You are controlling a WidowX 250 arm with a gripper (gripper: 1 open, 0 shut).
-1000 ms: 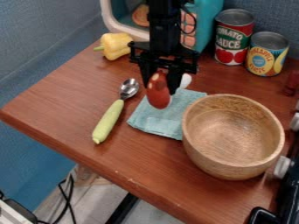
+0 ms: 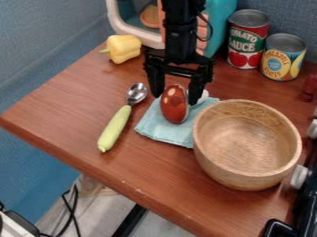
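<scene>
A red tomato-like object (image 2: 175, 105) rests on a folded light blue cloth (image 2: 170, 133), just left of a wooden bowl (image 2: 247, 145). My black gripper (image 2: 176, 83) is at the red object, its fingers apart on either side of it. A spoon with a pale green handle (image 2: 115, 127) lies to the left. A small white item shows behind the red object.
A yellow pepper-like toy (image 2: 122, 49) sits at the back left. Two cans, tomato sauce (image 2: 247, 42) and a yellow one (image 2: 281, 61), stand at the back right. The table's front left (image 2: 69, 111) is clear.
The red object has come down onto the cloth from where it hung a second ago. Over the last second my gripper has come down slightly.
</scene>
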